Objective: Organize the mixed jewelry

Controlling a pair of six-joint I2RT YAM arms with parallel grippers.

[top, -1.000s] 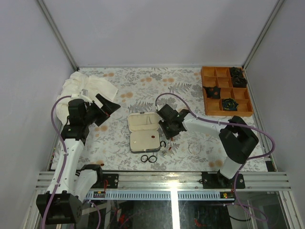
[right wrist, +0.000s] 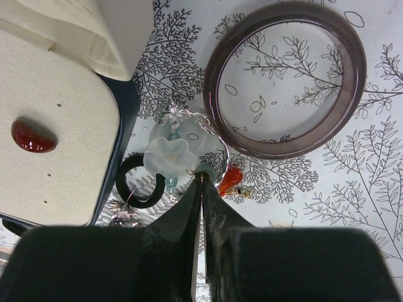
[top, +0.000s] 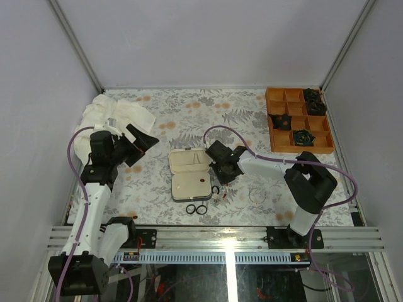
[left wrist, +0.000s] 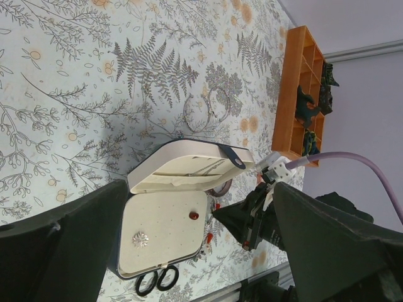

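The cream jewelry box (top: 192, 187) lies with its lid up, holding a red stud (right wrist: 33, 137) and a silvery flower piece (left wrist: 140, 239). Right of the box, a pale flower earring (right wrist: 169, 157) and a red drop earring (right wrist: 230, 179) lie close together beside a black ring (right wrist: 126, 182) and a brownish bangle (right wrist: 349, 75). My right gripper has its fingertips almost together at the flower earring's silver loop; whether they pinch anything cannot be made out. Over the table's left side my left gripper (top: 142, 144) is open and empty.
In front of the box lie two black rings (left wrist: 168, 278). Thin silver hoops (left wrist: 210, 112) rest on the patterned cloth. At the back right stands an orange compartment tray (top: 275, 139) with dark pouches. A white cloth (top: 129, 112) is bunched behind my left arm.
My right gripper has shifted slightly left and toward the front, staying just right of the box. The left arm and the box have not moved.
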